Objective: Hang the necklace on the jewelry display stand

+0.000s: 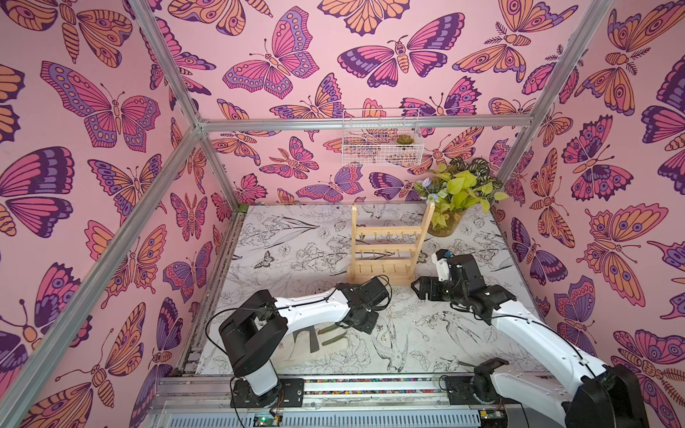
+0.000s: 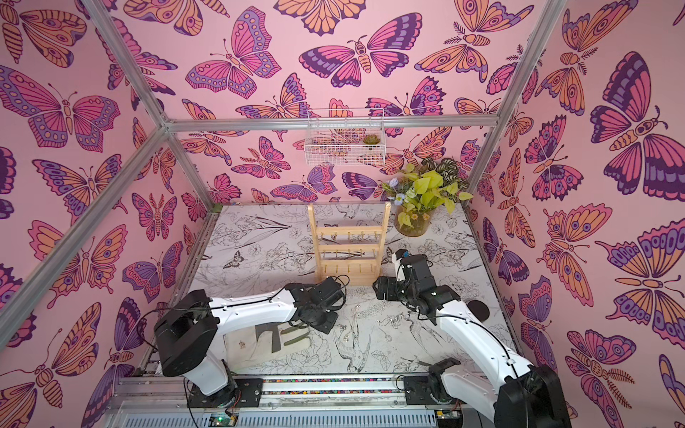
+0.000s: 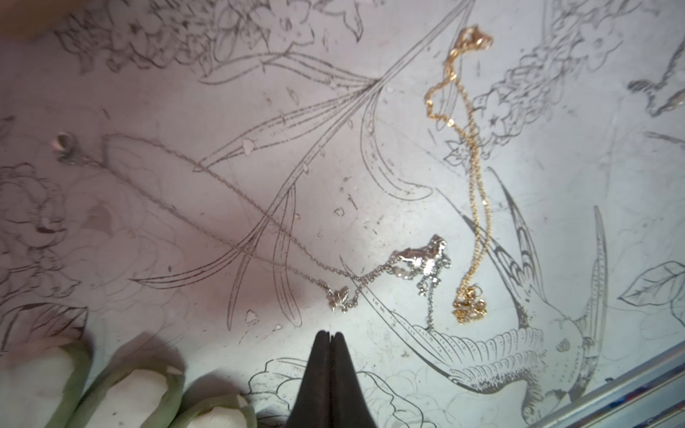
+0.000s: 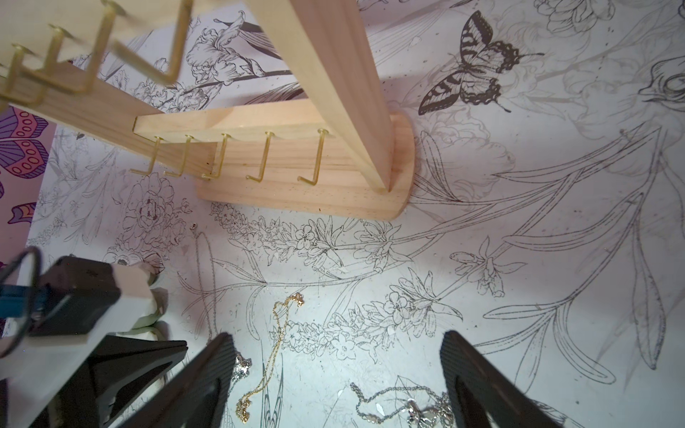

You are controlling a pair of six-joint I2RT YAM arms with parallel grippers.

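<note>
A wooden jewelry display stand point(image 1: 386, 268) with rows of brass hooks stands at mid table, its hooks point(image 4: 264, 157) bare where the right wrist view shows them. In the left wrist view a silver necklace point(image 3: 235, 191) lies stretched out flat, and a gold necklace point(image 3: 474, 153) lies beside it. A further silver chain point(image 4: 406, 403) is on the table in the right wrist view. My left gripper is shut above the table with nothing visible between its tips, close to the silver necklace in the picture. To the stand's right, my right gripper hangs open and empty.
Several white-and-green rounded shapes point(image 3: 135, 399) sit near the left gripper. A potted plant point(image 1: 456, 192) stands behind the stand at right. My two grippers are fairly close together before the stand. Back left of the table is clear.
</note>
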